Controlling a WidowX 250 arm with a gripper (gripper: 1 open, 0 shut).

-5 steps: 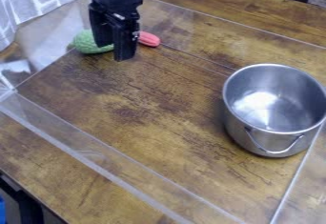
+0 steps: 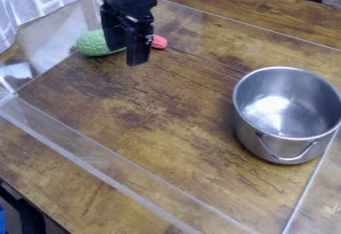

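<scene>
At the upper left of the camera view my black gripper hangs over the wooden surface, in front of a green textured object and beside a small pink object. The arm partly hides both. I cannot tell whether the fingers are open or shut, or whether they touch either object. A large steel pot stands upright at the right.
A clear low plastic barrier borders the wooden work area. The middle and front of that area are bare. A pale cloth or sheet lies at the upper left corner.
The gripper has shifted slightly to the right, covering a little more of the pink object. The pot has stayed in place.
</scene>
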